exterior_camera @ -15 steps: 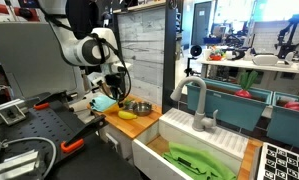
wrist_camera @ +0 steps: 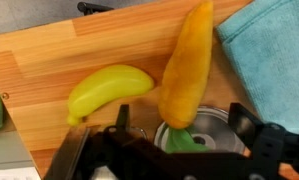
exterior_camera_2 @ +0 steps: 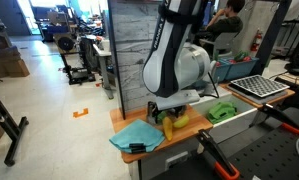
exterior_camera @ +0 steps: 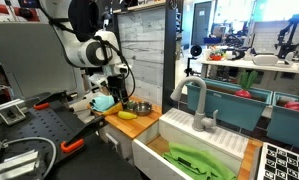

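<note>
In the wrist view my gripper is open, its dark fingers spread on either side of the lower end of an orange carrot-like vegetable point(wrist_camera: 188, 65). Nothing is clasped. The vegetable's green top point(wrist_camera: 183, 142) overlaps a metal bowl point(wrist_camera: 217, 124), partly hidden by the gripper; whether it rests on the rim I cannot tell. Left of it lies a yellow banana point(wrist_camera: 111, 91) on the wooden counter point(wrist_camera: 49, 60). A blue cloth point(wrist_camera: 276, 65) covers the right side. From the second exterior view, the orange vegetable point(exterior_camera_2: 168, 127) sits between the cloth point(exterior_camera_2: 137, 136) and the banana point(exterior_camera_2: 182, 121).
A white sink point(exterior_camera: 159, 152) with a green item point(exterior_camera: 197, 161) inside adjoins the counter, and a faucet point(exterior_camera: 200, 100) rises behind it. A wooden upright point(exterior_camera: 170, 60) stands behind the counter. Farther right is a white rack point(exterior_camera: 281, 163).
The arm has shifted slightly right and down in the first exterior view. The objects on the counter look unmoved.
</note>
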